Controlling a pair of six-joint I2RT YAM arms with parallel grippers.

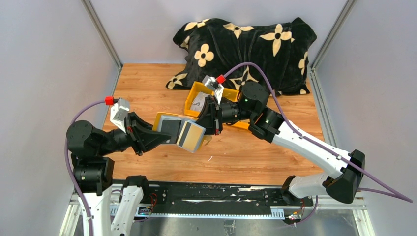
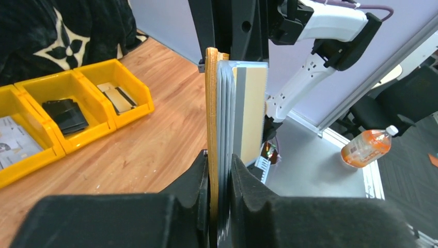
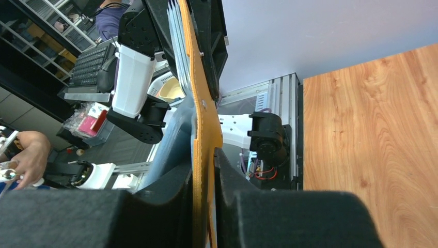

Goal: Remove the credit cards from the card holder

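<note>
A card holder with an orange cover point(image 2: 211, 119) and several clear grey sleeves point(image 2: 225, 103) is held up between both arms. In the top view a cream card with a dark stripe point(image 1: 191, 136) shows in its sleeves, beside a dark sleeve or card point(image 1: 169, 129). My right gripper point(image 1: 209, 127) is shut on the holder's right end, and in the right wrist view the orange cover point(image 3: 203, 124) runs between its fingers. At the lower left end is my left gripper point(image 1: 163, 139), its fingers close on both sides of cover and sleeves; how firmly they press is unclear.
Behind stands a yellow three-part bin point(image 2: 72, 72), holding black cards point(image 2: 66, 114), cream striped cards point(image 2: 118, 98) and whitish cards point(image 2: 15, 142) in separate compartments. A black flowered pillow point(image 1: 246, 49) lies at the back. The wooden table point(image 1: 246, 162) is mostly clear in front.
</note>
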